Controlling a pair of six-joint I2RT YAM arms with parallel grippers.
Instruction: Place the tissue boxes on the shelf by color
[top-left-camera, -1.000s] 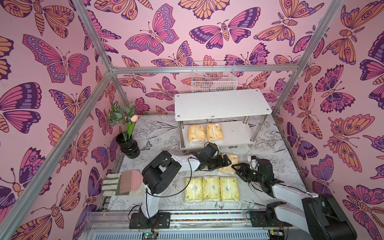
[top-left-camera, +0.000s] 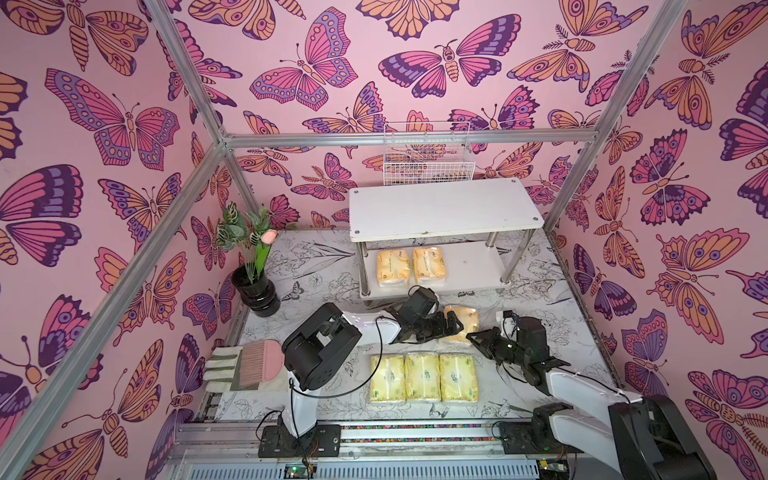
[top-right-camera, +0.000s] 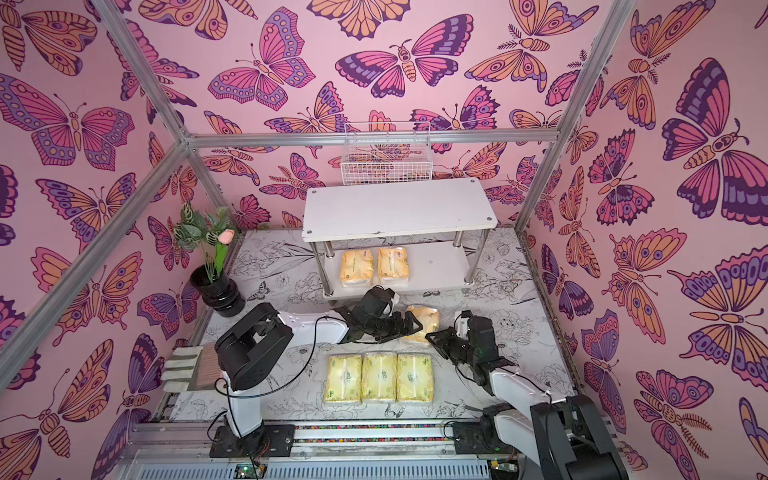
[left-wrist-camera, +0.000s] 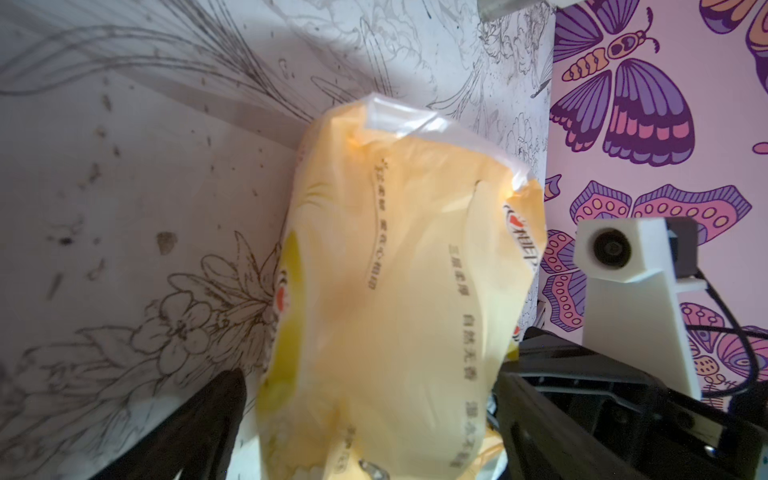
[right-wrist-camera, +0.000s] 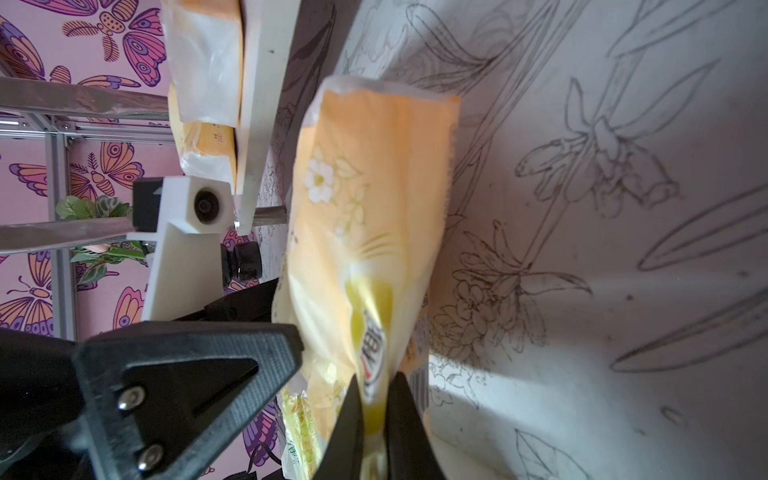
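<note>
An orange tissue pack (top-left-camera: 462, 321) is between my two arms, in front of the shelf. In the right wrist view my right gripper is shut on the pack's lower end, squeezing the wrapper narrow between its fingers. My left gripper is open, with the pack (left-wrist-camera: 400, 264) filling most of the space between its wide-set fingers. Two orange packs, a left one (top-left-camera: 393, 265) and a right one (top-left-camera: 429, 264), stand on the lower shelf board (top-left-camera: 472, 270). Yellow-green packs (top-left-camera: 422, 377) form a row of three at the front. The held pack's underside is hidden.
The white upper board (top-left-camera: 444, 209) is bare. Free room lies on the lower board's right side. A black vase with flowers (top-left-camera: 257, 292) and a pink brush (top-left-camera: 261, 361) occupy the left. A wire basket (top-left-camera: 429, 172) hangs behind.
My right gripper's fingers have come together on the orange pack, pinching it. The left fingers have stayed apart.
</note>
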